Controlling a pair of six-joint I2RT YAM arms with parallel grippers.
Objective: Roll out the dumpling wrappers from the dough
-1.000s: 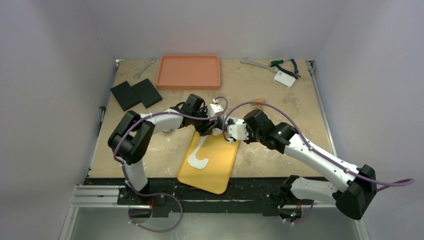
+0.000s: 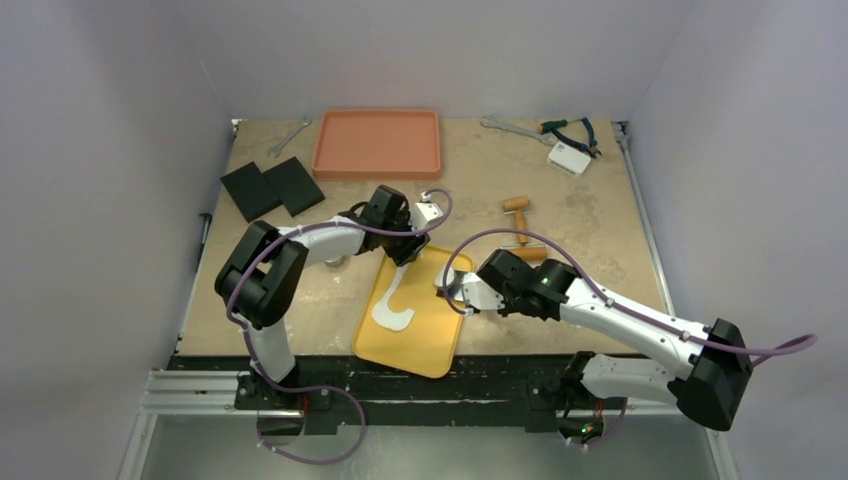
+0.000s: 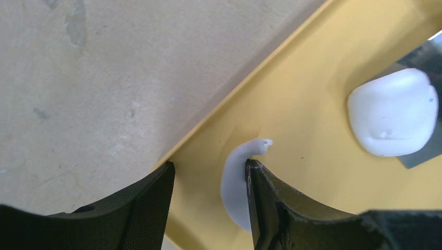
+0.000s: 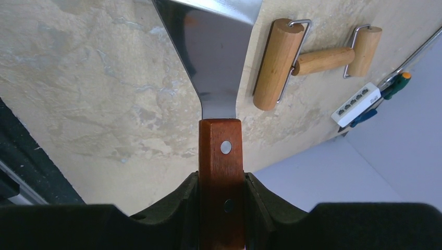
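On the yellow tray [image 2: 400, 345] lies a long strip of white dough [image 2: 393, 318]; a rounded dough piece [image 3: 391, 112] rests on the end of a metal blade at the tray's side. My left gripper is part open over the strip's upper end [image 3: 237, 192], its right finger touching or beside it; a grip cannot be told. My right gripper holds the wooden handle of a steel scraper [image 4: 219, 67], whose blade extends forward.
Rolling pins [image 2: 522, 225] lie to the right. An orange tray [image 2: 376, 145], dark boards [image 2: 292, 187], wrenches, pliers [image 2: 585, 135] and a white block [image 2: 568, 160] lie toward the back. The front-left worktop is mostly clear.
My right arm has moved toward the front with the scraper, uncovering the rolling pins. The tray has shifted slightly left, and my left gripper slightly with it.
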